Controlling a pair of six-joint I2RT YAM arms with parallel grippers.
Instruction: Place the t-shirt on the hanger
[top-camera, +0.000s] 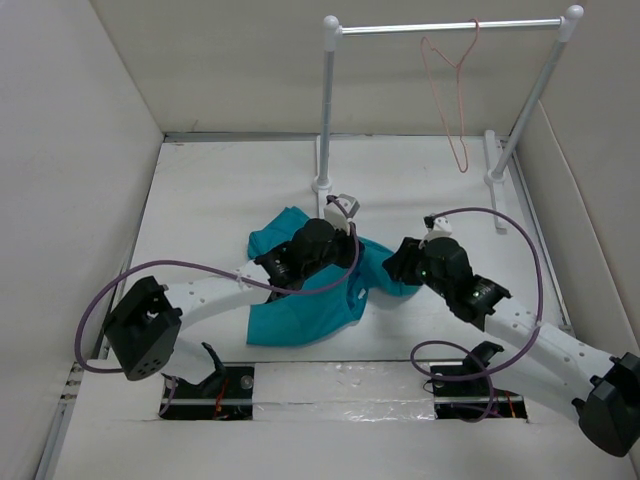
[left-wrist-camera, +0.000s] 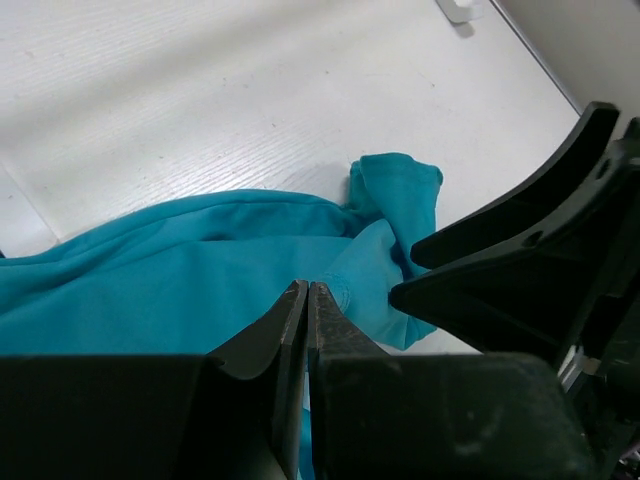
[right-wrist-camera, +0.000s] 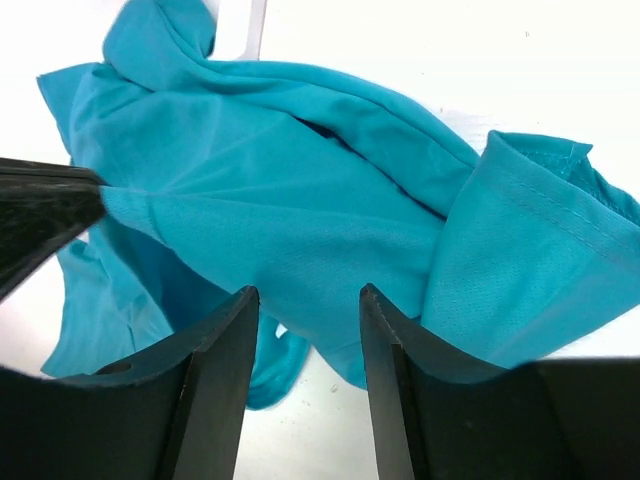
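Observation:
The teal T-shirt (top-camera: 295, 320) lies rumpled on the white floor. In the top view my left gripper (top-camera: 345, 245) is over its middle; in the left wrist view its fingertips (left-wrist-camera: 308, 300) are shut on a pinch of the cloth, holding it up. My right gripper (top-camera: 400, 260) is over the shirt's right part; in the right wrist view its fingers (right-wrist-camera: 210, 390) stand apart over the cloth (right-wrist-camera: 530, 250), and its dark fingers also reach into the left wrist view at the right. A thin pink hanger (top-camera: 460, 100) hangs from the rail.
A white rack with a metal rail (top-camera: 400, 30) and two posts (top-camera: 325, 120) stands at the back, its feet on the floor. Walls close in at both sides. The floor at back left is clear.

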